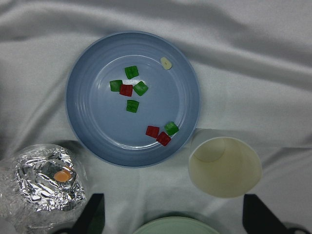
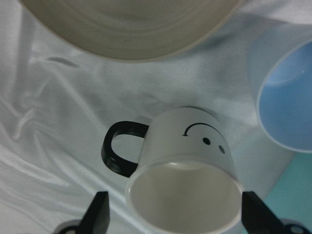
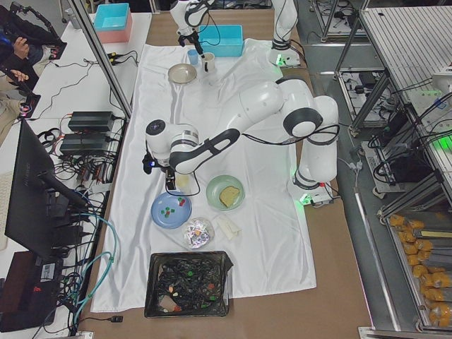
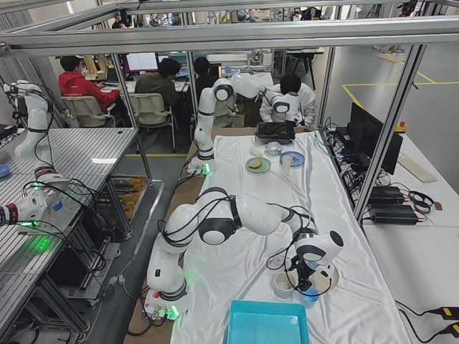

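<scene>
My left gripper (image 3: 159,173) hangs open above a cream cup (image 1: 225,175), beside a blue plate (image 1: 97,102) holding green and red squares and a small pale piece. A foil-covered item (image 1: 48,180) and a green plate (image 3: 236,196) lie nearby. In the right wrist view, my right gripper is open over a white mug (image 2: 190,131) with a black handle and a drawn face; a blue cup (image 2: 287,102) and a beige bowl (image 2: 131,44) are close to it.
A black lined bin (image 3: 152,282) stands at the near end of the white cloth, and a cyan tray (image 4: 251,322) at the other end. The middle of the cloth is mostly clear.
</scene>
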